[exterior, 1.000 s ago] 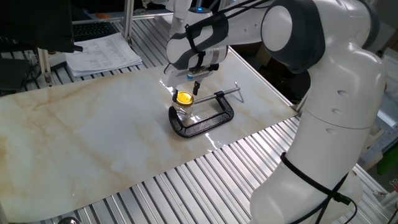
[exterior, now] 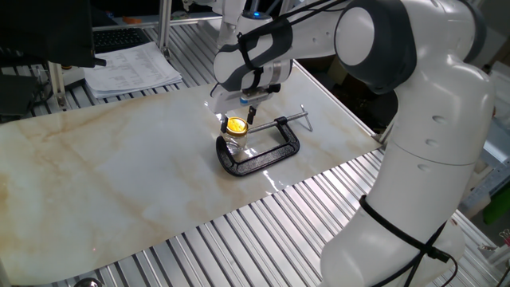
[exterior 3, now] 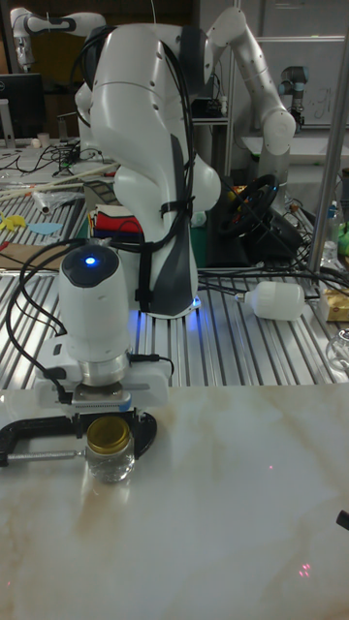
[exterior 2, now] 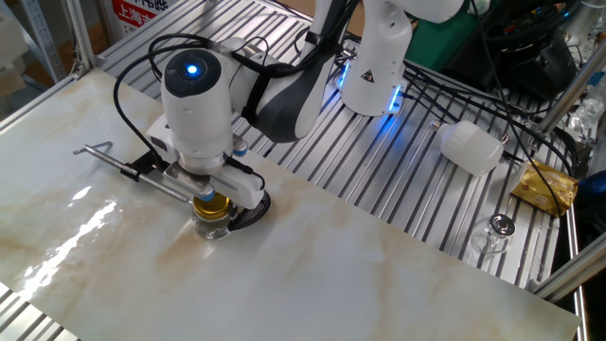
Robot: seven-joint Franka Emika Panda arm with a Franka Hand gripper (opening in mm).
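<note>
A clear glass jar with a gold lid (exterior: 237,125) stands upright on the marbled board (exterior: 119,175). It sits in the mouth of a black C-clamp (exterior: 267,160), which lies flat with its metal screw reaching toward the jar. My gripper (exterior: 238,120) points down at the lid, its dark fingers (exterior: 252,115) spread apart, one on either side of it. Contact between fingers and lid cannot be made out. From the opposite side, the gold lid (exterior 2: 212,206) is partly covered by my gripper; the front view shows the jar (exterior 3: 110,449) just before my gripper.
Papers (exterior: 134,70) lie beyond the board's far edge. A white bulb-shaped object (exterior 2: 471,148), a small glass jar (exterior 2: 493,233) and a gold packet (exterior 2: 544,188) rest on the slatted table. Most of the board away from the clamp is clear.
</note>
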